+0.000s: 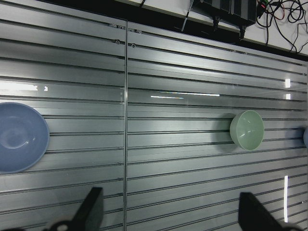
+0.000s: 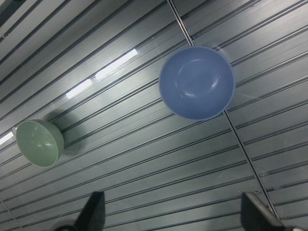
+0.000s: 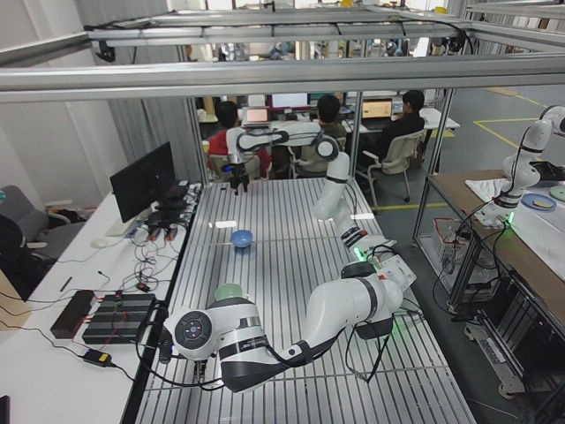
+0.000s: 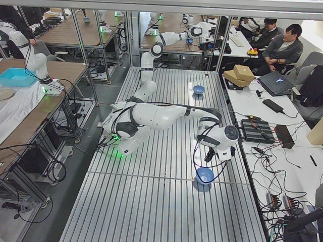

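In camera left view, a blue bowl [image 3: 241, 238] sits on the slatted table [image 3: 265, 265], and a green bowl [image 3: 228, 291] is partly behind my left arm. My right gripper [image 3: 238, 181] hangs above the far part, over that blue bowl; in the right wrist view the bowl [image 2: 196, 83] lies below it, on the seam. My left gripper is over the near part; its wrist view shows another blue bowl [image 1: 19, 137] at left and the green bowl at right. Both grippers' fingers are wide apart, with nothing visible between them.
A desk [image 3: 53, 371] with monitor [image 3: 141, 181], power units and cables runs along the table's side. Frame bars surround the table. Much of the slatted surface between the bowls is clear.
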